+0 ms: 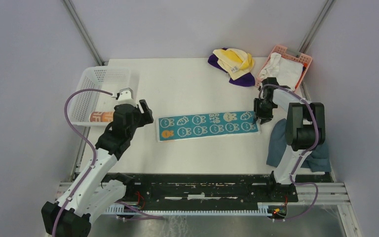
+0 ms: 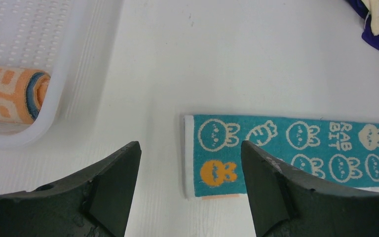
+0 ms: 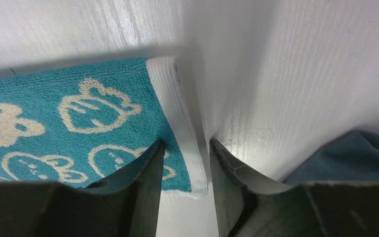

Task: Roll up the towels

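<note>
A teal towel (image 1: 205, 125) with pale rabbit and carrot prints lies as a long folded strip across the middle of the table. Its white-edged right end (image 3: 175, 113) shows close up in the right wrist view. My right gripper is partly open there, one finger over the teal cloth and the other just past the white hem. Off the strip's left end, my left gripper stands open and empty, with the towel's left edge visible between and beyond its fingers. A rolled orange towel (image 2: 10, 94) rests in the white basket (image 1: 85, 94) at left.
Yellow and purple cloths (image 1: 234, 64) lie at the back. A pink basket (image 1: 303, 59) with white cloth stands at back right. Dark blue-grey fabric (image 1: 279, 143) covers the front right. Bare table lies in front of and behind the strip.
</note>
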